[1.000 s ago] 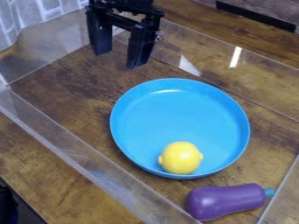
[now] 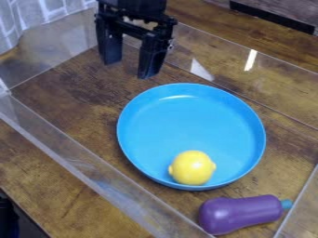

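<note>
The black gripper [image 2: 132, 54] hangs at the top centre of the camera view, above the wooden surface and behind the blue plate. Its two dark fingers stand apart, with nothing seen between them. A round blue plate [image 2: 187, 121] holds a yellow lemon [image 2: 192, 167] near its front edge. A purple eggplant [image 2: 239, 214] lies on the wood at the front right, outside the plate.
Clear plastic walls border the work area, one running diagonally along the left and front [image 2: 87, 172]. The wooden floor [image 2: 62, 88] left of the plate is free, as is the area to its upper right.
The gripper has shifted very slightly over the last second. The plate, lemon and eggplant have stayed in place.
</note>
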